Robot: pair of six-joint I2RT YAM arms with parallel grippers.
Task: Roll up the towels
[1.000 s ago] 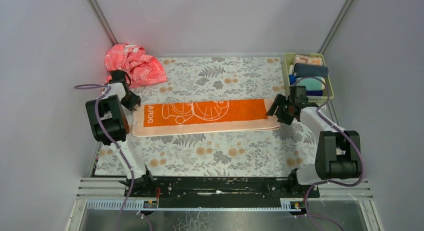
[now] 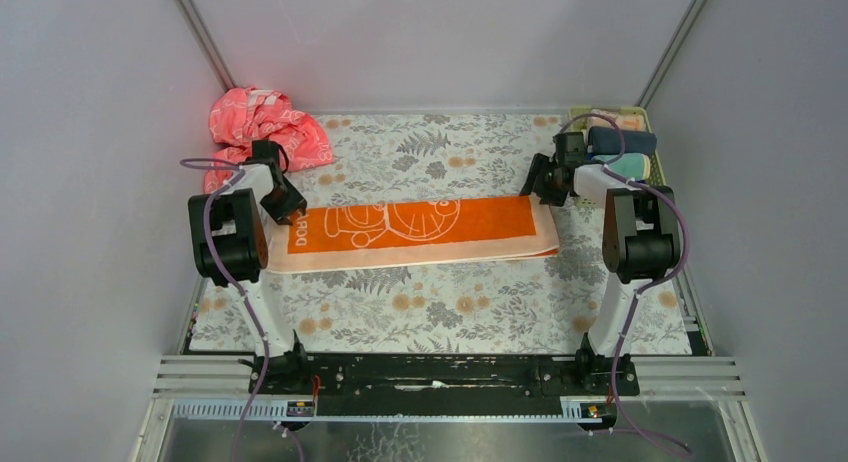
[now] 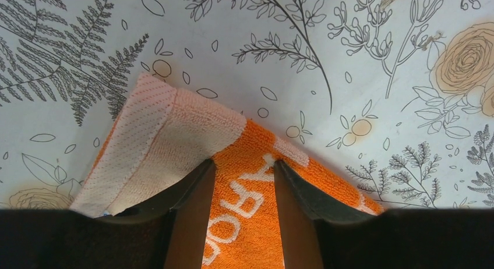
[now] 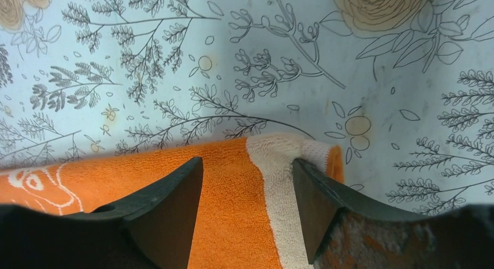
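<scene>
A long orange towel (image 2: 480,222) with pale peach borders and a white print lies folded into a flat strip across the table. At its left end my left gripper (image 2: 297,216) is down on the far edge. In the left wrist view, the fingers (image 3: 195,205) stand part open over the towel (image 3: 247,205), whose edge looks rumpled between them. My right gripper (image 2: 532,188) is at the far edge of the right end. Its fingers (image 4: 169,211) are spread wide in the right wrist view, with the towel's edge (image 4: 233,155) lying flat across the gap.
A crumpled pink-red towel (image 2: 300,142) lies in the back left corner. At the back right, a yellow-green basket (image 2: 655,172) holds several rolled towels, partly behind my right arm. The patterned table (image 2: 420,307) is clear before and behind the orange strip.
My left gripper has moved right and down onto the towel's far edge. The right gripper has gone back and leftward to the far edge. The towel's left print now looks slightly distorted.
</scene>
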